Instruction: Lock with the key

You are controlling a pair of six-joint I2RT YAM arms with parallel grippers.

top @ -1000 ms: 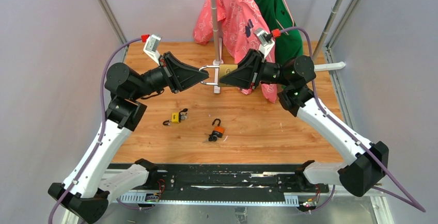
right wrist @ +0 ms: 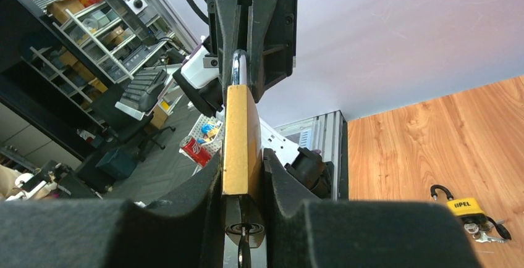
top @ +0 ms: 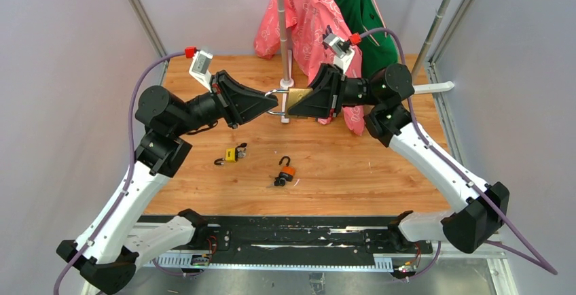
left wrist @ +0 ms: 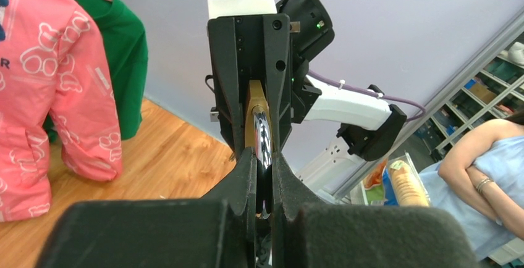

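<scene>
A brass padlock point(top: 299, 94) point(right wrist: 238, 138) is held in the air between the two grippers. My left gripper point(top: 270, 103) is shut on its steel shackle point(left wrist: 262, 132), at the rounded end. My right gripper point(top: 299, 110) is shut on the brass body, facing the left one. In the right wrist view, a thin metal piece, apparently a key, shows at the body's near end, largely hidden between the fingers; whether it is inserted I cannot tell.
A yellow padlock point(top: 231, 154) point(right wrist: 464, 206) and an orange padlock point(top: 286, 172) lie on the wooden table point(top: 339, 186). Pink clothing point(top: 306, 30) and green clothing point(top: 373, 50) hang on a stand at the back.
Both arms have shifted slightly with the padlock between them. The shackle's straight span between the grippers looks a little shorter than a second ago.
</scene>
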